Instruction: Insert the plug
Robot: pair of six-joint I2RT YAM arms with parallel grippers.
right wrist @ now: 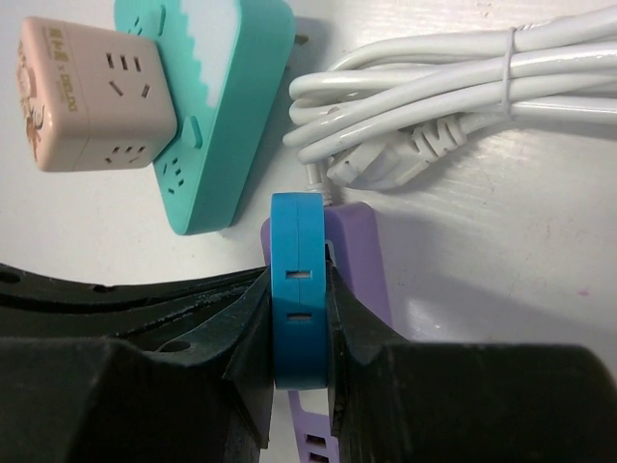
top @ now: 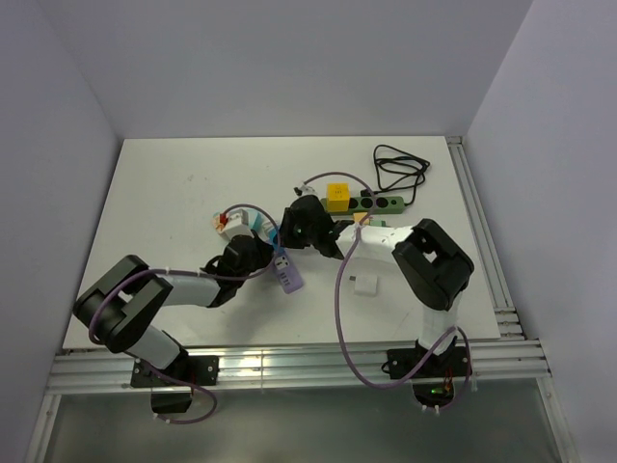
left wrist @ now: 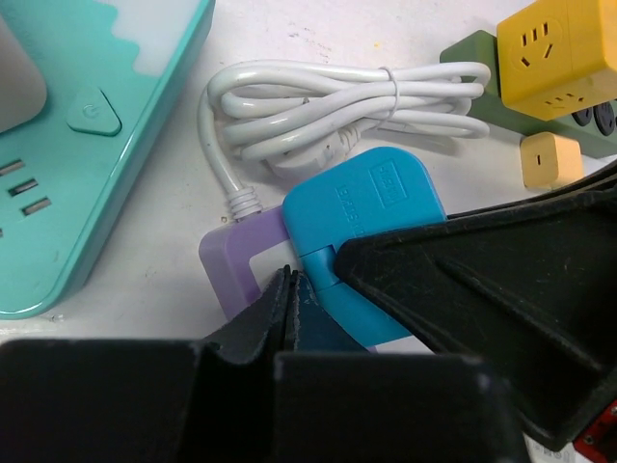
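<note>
A blue plug adapter is clamped in my right gripper, over the purple power strip [left wrist: 228,265]; in the left wrist view the adapter [left wrist: 357,193] covers much of the strip's middle, so whether it is seated cannot be told. My left gripper is shut at the strip beside the adapter, with nothing visible between its fingers. In the top view both grippers meet above the purple strip [top: 288,277].
A teal strip [right wrist: 233,116] with a pink cube adapter [right wrist: 96,96] and coiled white cable [left wrist: 318,96] lie behind. A yellow cube adapter [top: 337,198] on a green strip, a black cable and small blocks stand right. The back left of the table is clear.
</note>
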